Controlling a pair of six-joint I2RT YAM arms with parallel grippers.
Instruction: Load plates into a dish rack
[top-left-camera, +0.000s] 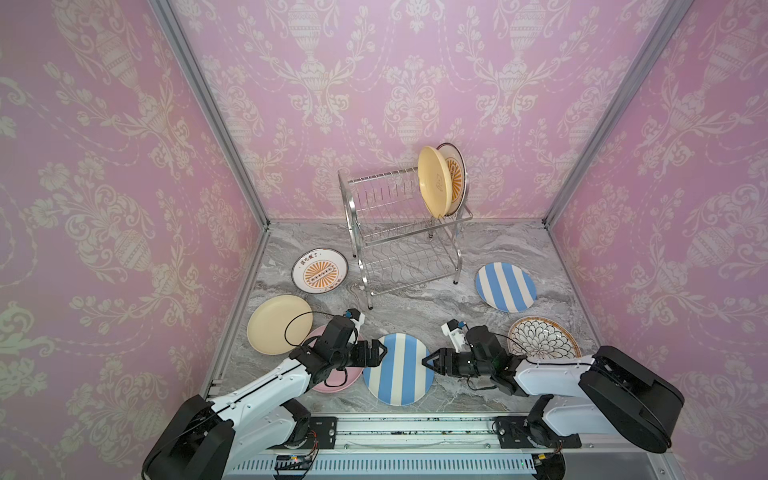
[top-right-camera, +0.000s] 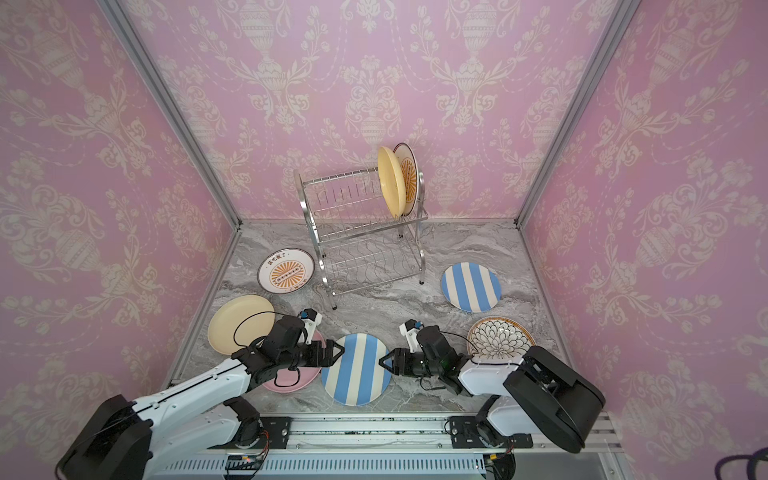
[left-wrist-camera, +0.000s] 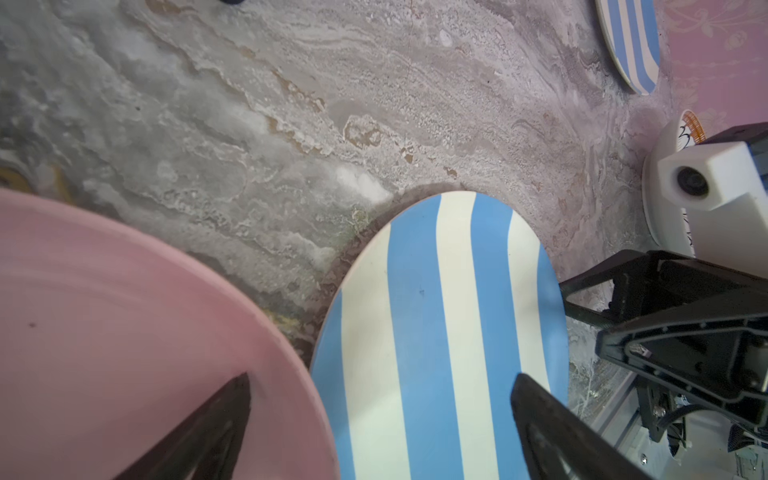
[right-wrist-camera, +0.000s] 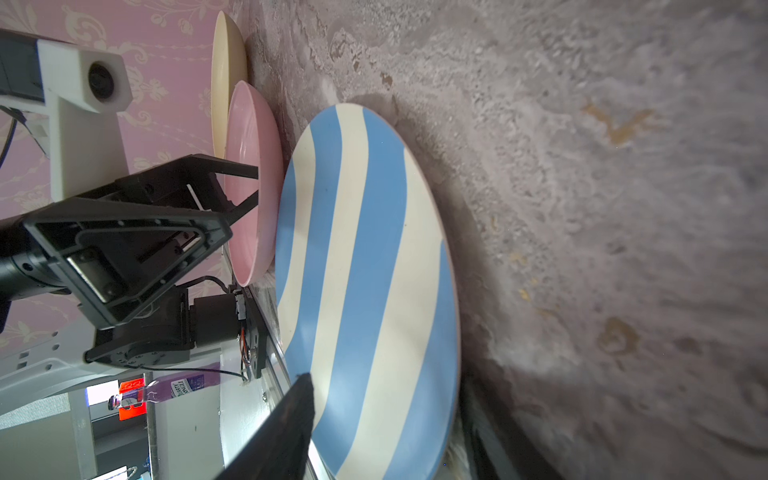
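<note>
A blue-striped plate (top-left-camera: 398, 369) lies flat at the front centre, beside a pink plate (left-wrist-camera: 120, 336). My left gripper is open low over the pair, its blurred fingers either side of where their rims meet. My right gripper is low at the striped plate's right rim, which sits between its parted fingers; whether they grip it I cannot tell. The metal dish rack (top-left-camera: 400, 236) at the back holds a yellow plate (top-left-camera: 434, 182) and a patterned plate (top-left-camera: 454, 172) upright at the right of its top tier.
On the table lie an orange-patterned plate (top-left-camera: 320, 270) back left, a cream plate (top-left-camera: 268, 324) left, another striped plate (top-left-camera: 505, 286) right and a petal-patterned plate (top-left-camera: 542, 336) front right. The rack's lower tier is empty.
</note>
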